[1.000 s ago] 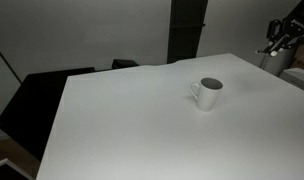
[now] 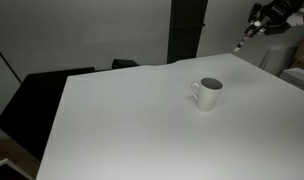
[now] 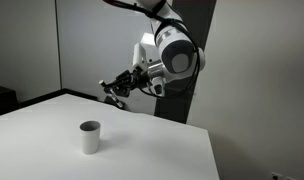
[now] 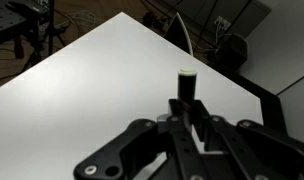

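A white mug (image 2: pixel 207 94) stands upright on the white table, its handle toward the left in exterior view 1; in exterior view 2 the mug (image 3: pixel 90 137) is near the front of the table. My gripper is shut on a slim dark marker-like stick (image 4: pixel 186 86) with a pale end, which points away from the wrist. In exterior view 1 the gripper (image 2: pixel 254 28) is at the upper right, above the table's far right corner and apart from the mug, with the stick angled down to the left.
Most of the white tabletop (image 2: pixel 132 120) is bare around the mug. A dark surface (image 2: pixel 42 105) adjoins the table on the left. Boxes (image 2: pixel 298 75) are beyond the right edge.
My gripper has moved up and to the left in exterior view 1, and the stick in it now shows more clearly. The mug has stayed where it was.
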